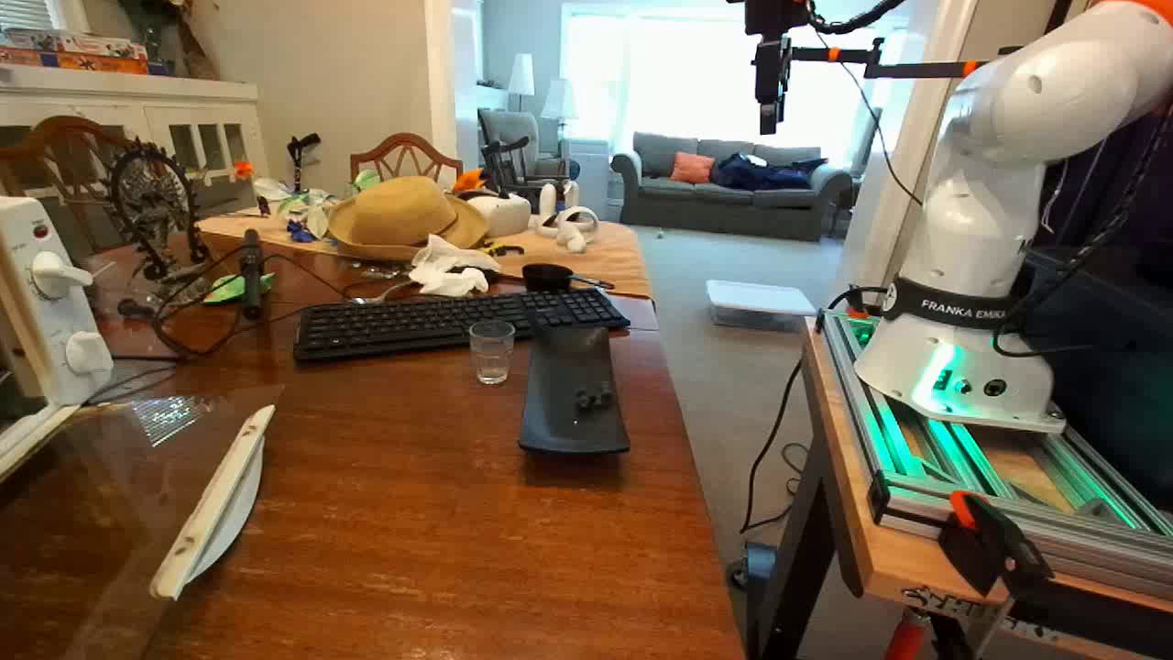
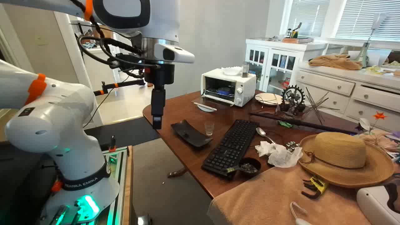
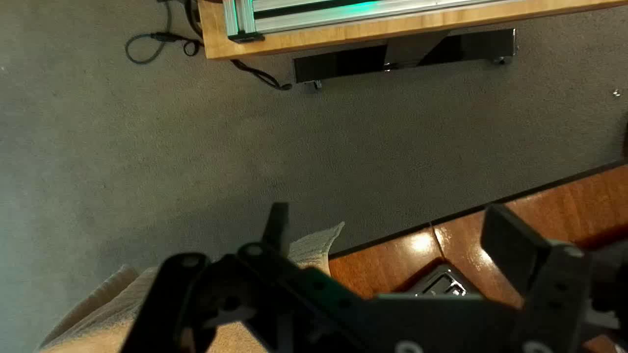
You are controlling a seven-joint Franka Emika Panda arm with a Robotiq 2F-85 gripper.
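Note:
My gripper stands open in the wrist view, its two dark fingers wide apart and nothing between them. It hangs high, over the gap between the robot's bench and the wooden table's edge. On the table, a black curved tray [image 1: 571, 407] carries a few small dark pieces [image 1: 594, 396]. A clear glass [image 1: 491, 352] stands upright beside the tray, with a black keyboard [image 2: 233, 148] close by. The exterior views show the gripper edge-on, well above the tray and touching nothing.
A white toaster oven [image 2: 228, 87] stands at the table's far side. Near the towel lie a straw hat [image 2: 337, 152], crumpled white tissue [image 2: 281, 154], a spoon [image 2: 265, 135] and a small black bowl [image 2: 250, 167]. Bare tabletop [image 1: 440, 528] lies in front of the tray.

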